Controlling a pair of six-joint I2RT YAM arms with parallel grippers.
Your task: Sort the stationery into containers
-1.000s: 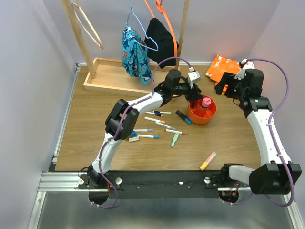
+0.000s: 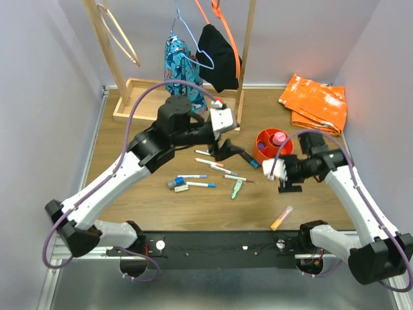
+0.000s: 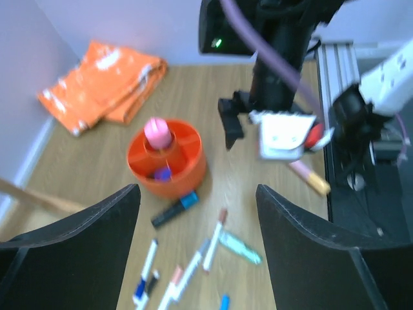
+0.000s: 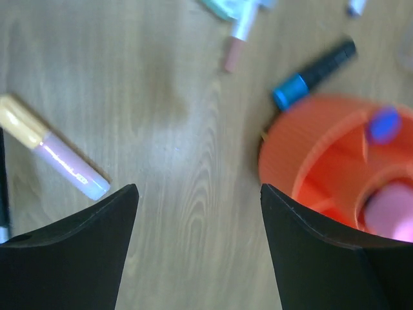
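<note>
An orange round organizer [image 2: 263, 152] holds a pink item [image 3: 158, 132] and something blue. My left gripper [image 2: 226, 147] hangs open above the table left of it; my right gripper [image 2: 284, 181] is open, lower, just in front of the organizer. Markers [image 2: 200, 185] lie scattered centre-left, with a green item [image 2: 235, 189] among them. A black-and-blue marker [image 4: 313, 72] lies beside the organizer. A yellow-and-lilac stick [image 4: 68, 161] lies alone near the front edge. Neither gripper has anything between its fingers.
A wooden tray [image 2: 137, 93] under a rack with hanging bags stands at the back. Folded orange plastic [image 2: 313, 103] lies back right. The table's left side is clear; a dark rail [image 2: 210, 245] runs along the front.
My left gripper has withdrawn leftward from over the organizer. My right gripper has come down and forward from the back right to in front of the organizer.
</note>
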